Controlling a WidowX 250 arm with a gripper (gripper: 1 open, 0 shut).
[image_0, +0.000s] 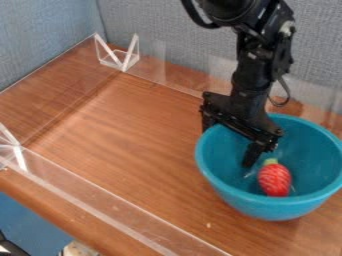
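A cyan bowl sits on the wooden table at the right. Inside it, toward its front, a red strawberry rests with its pale leafy top toward the back. My black gripper hangs over the bowl's back-left part, reaching down inside the rim, behind and left of the strawberry and apart from it. How wide its fingers stand is hard to make out against the dark body.
The wooden table is clear on the left. Clear plastic walls edge it at front and back, with a white bracket at the back left. A grey padded wall stands behind.
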